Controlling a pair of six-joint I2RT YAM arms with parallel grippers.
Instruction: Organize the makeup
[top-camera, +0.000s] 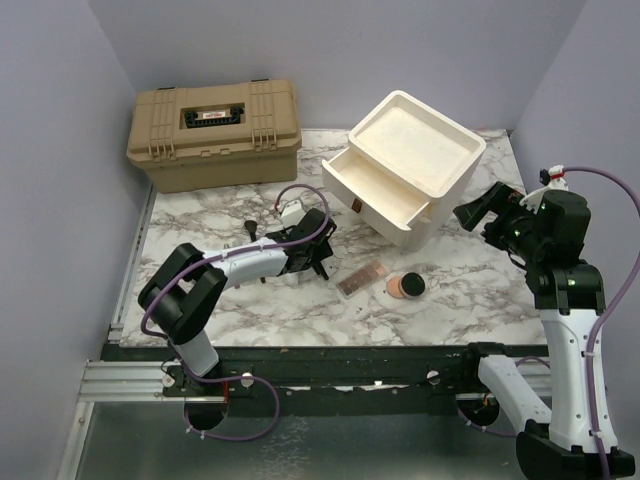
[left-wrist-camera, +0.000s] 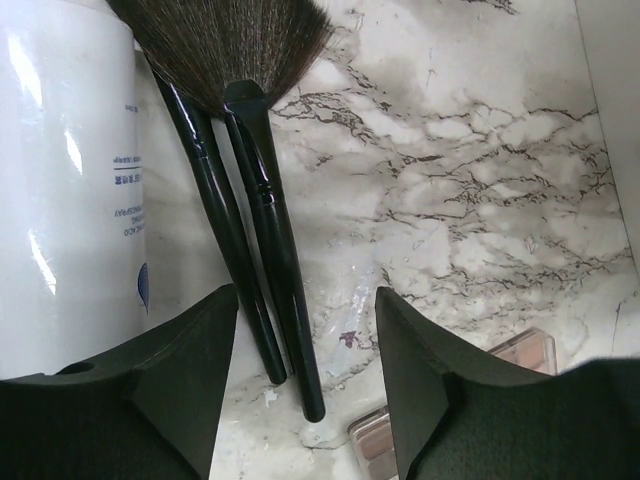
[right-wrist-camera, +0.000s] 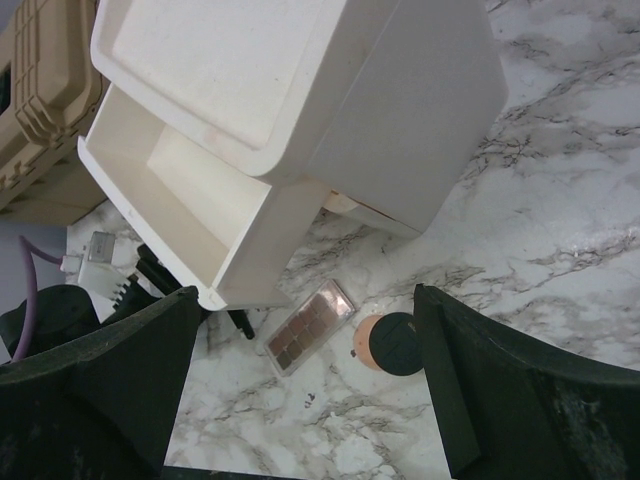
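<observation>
Two black makeup brushes (left-wrist-camera: 262, 220) lie side by side on the marble surface, one with a broad fan of bristles. Above their handle ends hangs my left gripper, part open, its fingers to either side of the handles with a gap to each. A white bottle (left-wrist-camera: 70, 190) lies just left of the brushes. The palette (top-camera: 362, 278) and a peach jar with a black lid (top-camera: 406, 286) rest further right. The white organizer (top-camera: 420, 140) has its upper drawer (top-camera: 375, 190) pulled out, empty inside. My right gripper is open, with nothing held.
A tan toolbox (top-camera: 215, 135) stands at the back left. Another dark brush (top-camera: 251, 230) lies left of the left gripper. The marble right of the jar and along the front edge is clear.
</observation>
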